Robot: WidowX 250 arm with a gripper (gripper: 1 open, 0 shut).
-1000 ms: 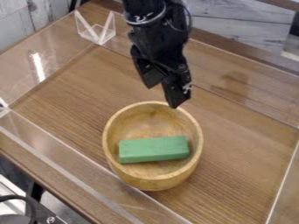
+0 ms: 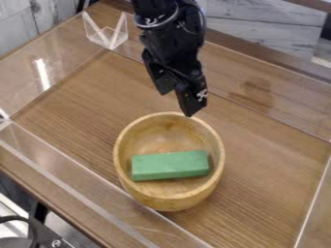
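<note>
The black gripper [image 2: 173, 93] hangs above and just behind a round wooden bowl [image 2: 131, 145], open, with nothing visible between its fingers. Inside the bowl, toward its front, lies a green rectangular block [image 2: 169, 165], long side roughly left to right.
The wooden tabletop [image 2: 265, 174] is clear to the right and left of the bowl. A clear plastic object [image 2: 110, 27] stands at the back left. A black cable [image 2: 19, 231] lies at the bottom left corner.
The gripper has shifted slightly left from its earlier place. The bowl and green block have not moved.
</note>
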